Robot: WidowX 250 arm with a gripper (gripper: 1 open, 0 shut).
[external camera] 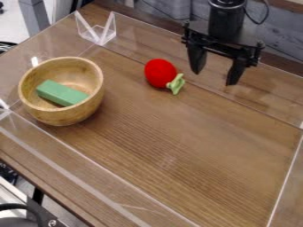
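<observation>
My black gripper [221, 58] is at the top right of the table, its fingers open, with nothing visible between them. A red round object with green leaves [160, 74], like a toy vegetable, lies to its left, apart from it. A wooden bowl [89, 110] at the left holds a green block [62, 97].
A clear plastic piece [97, 28] stands at the back left. The front and right of the wooden table [190, 160] are clear. A wall or panel runs behind my gripper, and the table's edge is at the lower left.
</observation>
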